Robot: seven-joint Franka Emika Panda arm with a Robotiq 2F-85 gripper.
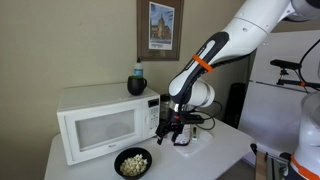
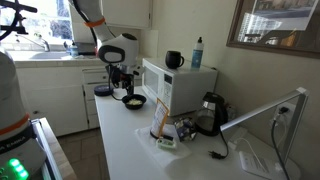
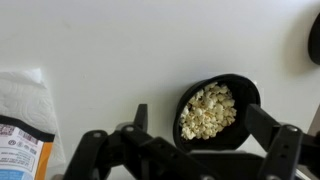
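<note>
A black bowl (image 3: 243, 92) of pale popcorn (image 3: 206, 110) stands on the white table. In the wrist view my gripper is open, its dark fingers set wide apart with the bowl showing between and beyond them. From the side, the gripper (image 1: 172, 138) hangs above the table, to the right of the bowl (image 1: 119, 161) in exterior view 1. An orange and white packet (image 2: 159, 121) stands on the table beside a paper towel (image 3: 25, 92). My gripper partly hides that packet in exterior view 1.
A white microwave (image 1: 105, 127) stands behind the bowl, with a black mug (image 2: 174, 58) and a bottle (image 2: 196, 52) on top. A kettle (image 2: 209, 120) and small items are near the packet. The front of the table holds the bowl in exterior view 1.
</note>
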